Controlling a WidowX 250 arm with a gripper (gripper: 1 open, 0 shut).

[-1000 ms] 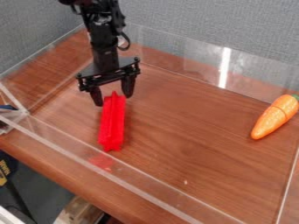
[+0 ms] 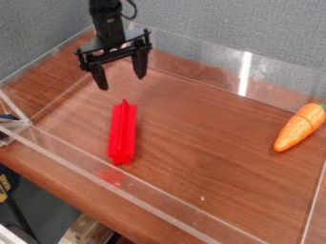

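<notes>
A long red object [image 2: 122, 132] lies lengthwise on the wooden table, left of centre in the camera view. My black gripper [image 2: 121, 67] hangs above and behind it, toward the back left, with its fingers spread open and nothing seen between them. An orange carrot [image 2: 299, 127] with a green top lies at the far right.
Clear panels border the work surface, with the back one [image 2: 274, 89] along the grey wall. The middle and front right of the wooden table [image 2: 211, 167] are bare. Something dark and partly cut off sits at the left edge.
My gripper has moved up and back, away from the red object's far end. The red object and the carrot look unmoved.
</notes>
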